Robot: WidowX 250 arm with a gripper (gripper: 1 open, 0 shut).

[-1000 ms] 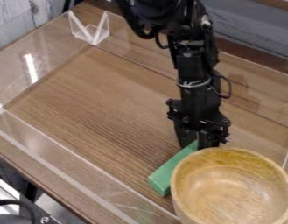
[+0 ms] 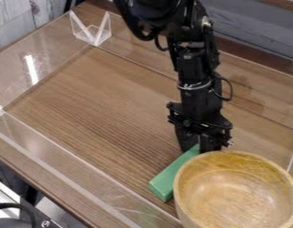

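Note:
My black arm reaches down from the top centre to my gripper (image 2: 199,134), which is low over the right front of the wooden table. A green object (image 2: 169,178) lies under and in front of the gripper, its far end at the fingertips, which are dark and hard to make out. A large pale yellow bowl (image 2: 231,196) stands at the lower right, beside the green object and covering part of it.
The wooden table (image 2: 77,107) is clear across the left and middle. A clear plastic V-shaped holder (image 2: 92,27) stands at the back left. The table's edges show at the left and back right.

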